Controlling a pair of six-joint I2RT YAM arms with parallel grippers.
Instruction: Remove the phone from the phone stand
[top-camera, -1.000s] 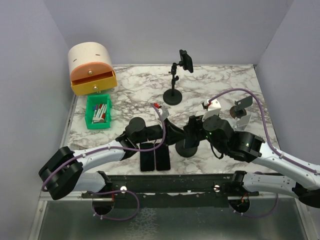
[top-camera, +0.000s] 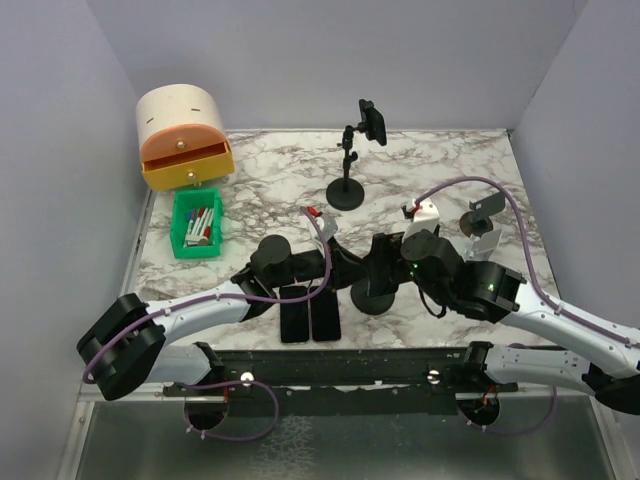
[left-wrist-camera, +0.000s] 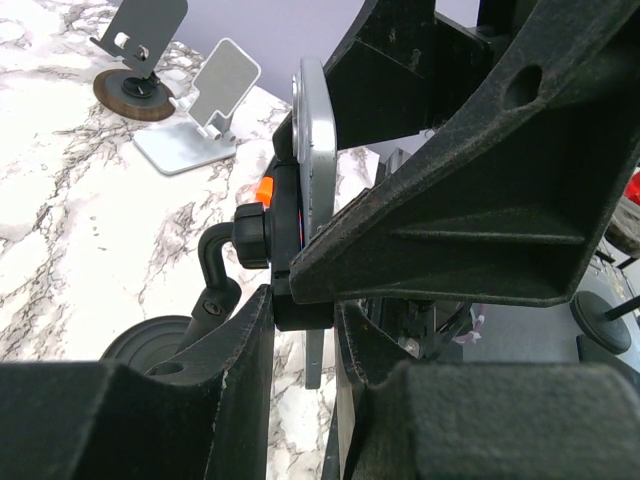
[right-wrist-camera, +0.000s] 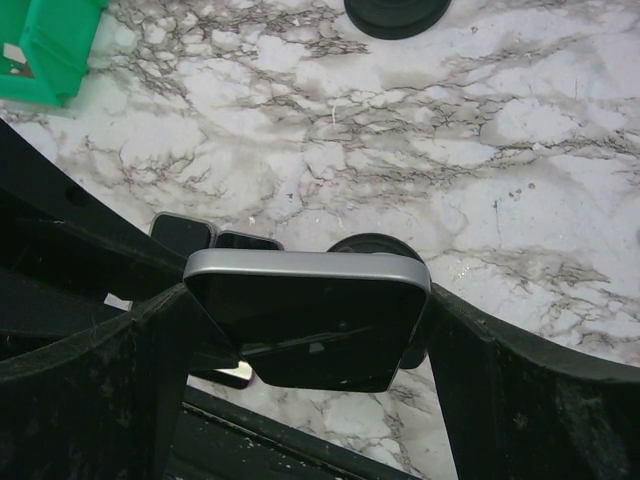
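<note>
The phone (right-wrist-camera: 308, 320), with a silver edge, is upright in the black stand's clamp (left-wrist-camera: 250, 236) above the round base (top-camera: 372, 300). My left gripper is shut on the phone stand's holder at the phone's lower part in the left wrist view. My right gripper is around the phone's top end from above, open, one finger at each side. In the top view both grippers meet over the stand and hide much of it.
Two phones lie flat left of the stand. A green pen bin (top-camera: 197, 222), a drawer box (top-camera: 180, 135), another black stand (top-camera: 345, 195) and smaller stands (top-camera: 485, 207) stand around.
My right gripper and arm have shifted very slightly over the stand; the left arm looks unchanged.
</note>
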